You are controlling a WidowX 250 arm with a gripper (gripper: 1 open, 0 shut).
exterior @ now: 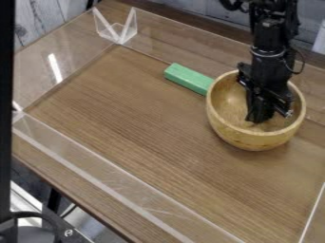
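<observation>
A round tan wooden bowl (235, 133) sits on the table at the right. My black gripper (264, 112) reaches down from the top right into the bowl, its lower part over the bowl's inside. Its fingertips and whatever may be between them are dark and hard to make out, so its state is unclear. A green block (187, 78) lies just left of the bowl's rim.
A clear plastic piece (114, 27) stands at the back left. A transparent strip runs along the table's left edge. The middle and front of the wooden table (127, 142) are clear.
</observation>
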